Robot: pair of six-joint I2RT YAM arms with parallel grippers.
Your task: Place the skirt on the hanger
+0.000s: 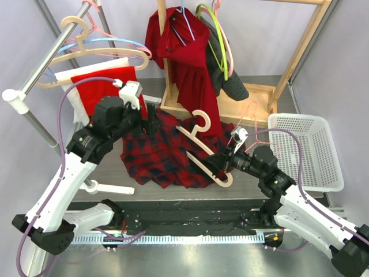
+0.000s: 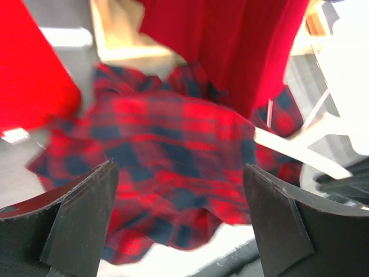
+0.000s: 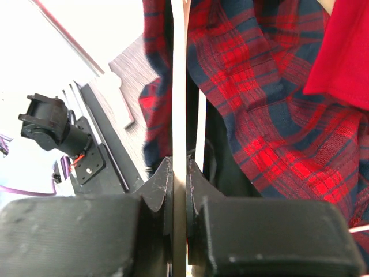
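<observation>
A beige hanger (image 1: 203, 124) is held slanting over a red-and-navy plaid cloth (image 1: 150, 156) on the floor, its left ends toward the middle. My right gripper (image 1: 222, 161) is shut on the hanger, whose bar (image 3: 179, 115) runs between the fingers in the right wrist view. Dark fabric lies along the hanger's bars there; whether it is the skirt or separate from the plaid is unclear. My left gripper (image 1: 149, 122) stands open, up and left of the hanger, above the plaid (image 2: 161, 167), with nothing between its fingers.
A metal rail (image 1: 49, 57) with hangers and red and white cloths (image 1: 104, 86) stands left. A wooden rack (image 1: 297, 57) with dark-red garments (image 1: 190, 69) is at the back. A white basket (image 1: 305, 150) sits right.
</observation>
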